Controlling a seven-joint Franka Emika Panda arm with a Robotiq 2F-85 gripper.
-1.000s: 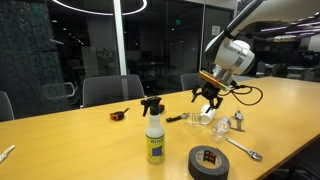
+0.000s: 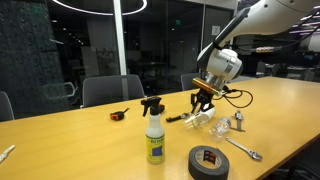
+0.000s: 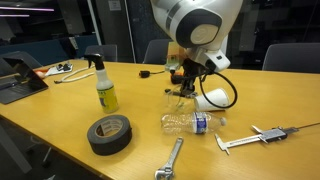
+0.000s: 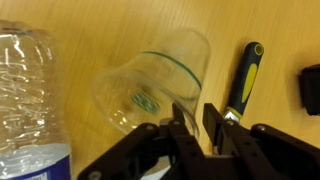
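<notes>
A clear plastic cup with a green mark lies on its side on the wooden table in the wrist view. My gripper reaches in at the cup's near right side, its fingers partly open. Whether the fingers touch the cup's wall cannot be told. In exterior view 2 the gripper is low over the table, behind a clear bottle lying down and beside a white cup. From exterior view 1, the gripper hangs just above this cluster.
A yellow-and-black handled tool lies right of the cup. Around the table are a spray bottle, a roll of black tape, a wrench and a caliper. The table's left half is mostly clear.
My arm has moved slightly left and down toward the clear cup over the last second. The other objects on the table look unmoved.
</notes>
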